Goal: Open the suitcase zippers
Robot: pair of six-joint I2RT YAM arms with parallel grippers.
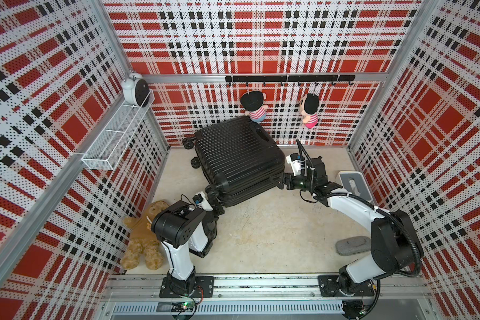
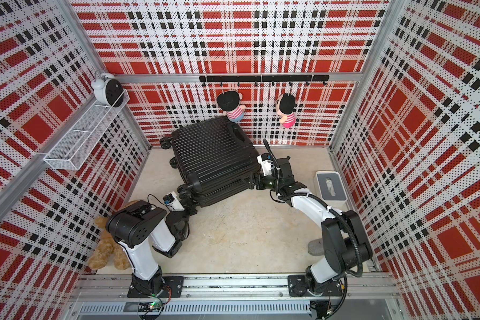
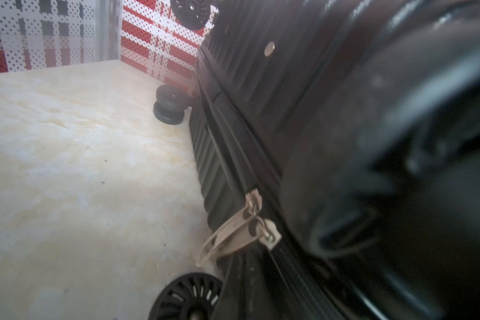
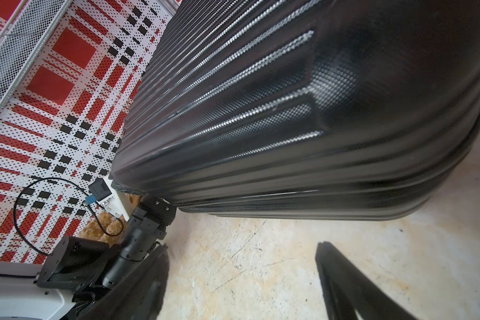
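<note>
The black ribbed suitcase (image 1: 240, 154) lies flat near the back wall, wheels to the left. In the left wrist view, two pale metal zipper pulls (image 3: 229, 234) sit side by side on its seam, their tabs pointing out over the table. My left gripper (image 1: 219, 207) is shut at the suitcase's near left corner, close to a wheel (image 3: 189, 298); nothing shows held, and its fingertips are hard to make out. My right gripper stands open beside the near right corner, its fingers (image 4: 338, 277) wide apart over bare table.
A brown teddy bear (image 1: 144, 234) lies left of the left arm. To the right are a grey-white box (image 1: 355, 186) and a grey oval pad (image 1: 353, 245). Two dolls hang on the back wall. The table's front middle is clear.
</note>
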